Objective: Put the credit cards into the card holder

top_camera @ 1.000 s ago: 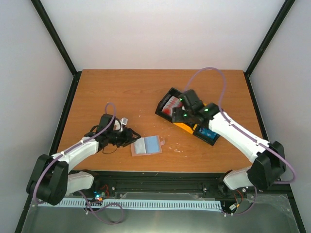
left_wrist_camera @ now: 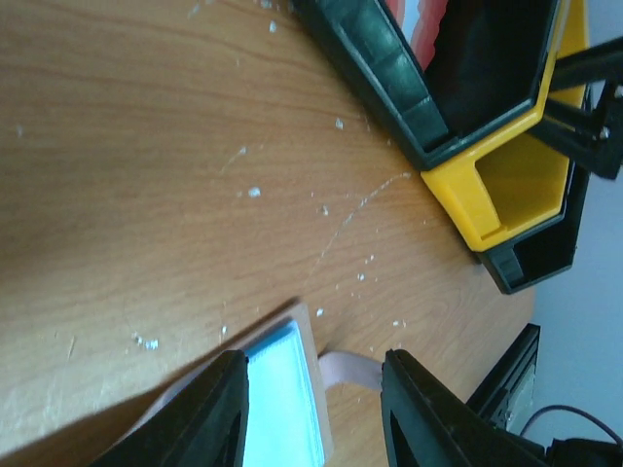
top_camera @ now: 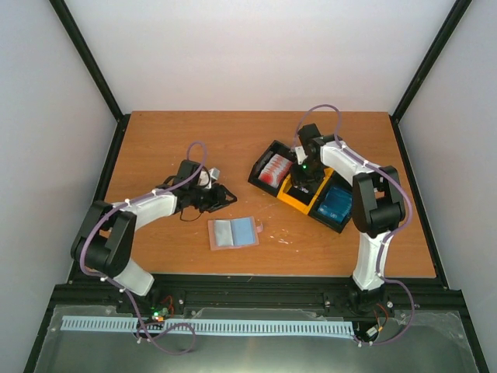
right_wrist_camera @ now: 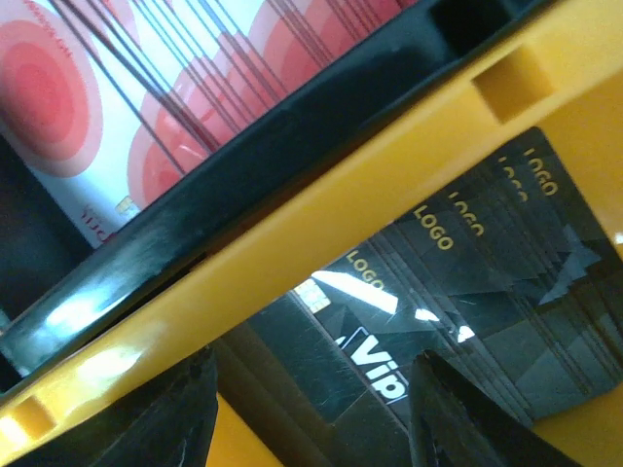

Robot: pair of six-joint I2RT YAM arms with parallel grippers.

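Note:
A card holder [top_camera: 233, 242] with pale blue and grey pockets lies open on the table, its blue side also in the left wrist view [left_wrist_camera: 282, 399]. My left gripper is open above it, just up-left in the top view. A three-compartment box holds red-and-white cards [right_wrist_camera: 156, 117], black "Vip" cards [right_wrist_camera: 458, 302] in the yellow middle section [top_camera: 289, 198], and blue cards [top_camera: 335, 203]. My right gripper hangs open over the black cards, its fingertips low in the right wrist view.
The wooden table [top_camera: 163, 136] is clear behind the left arm and in front of the box. Small white bits are scattered on it. Black frame rails edge the table.
My right gripper has moved back and over the yellow compartment, with the arm drawn more upright. My left gripper has moved slightly back and right, away from the near edge.

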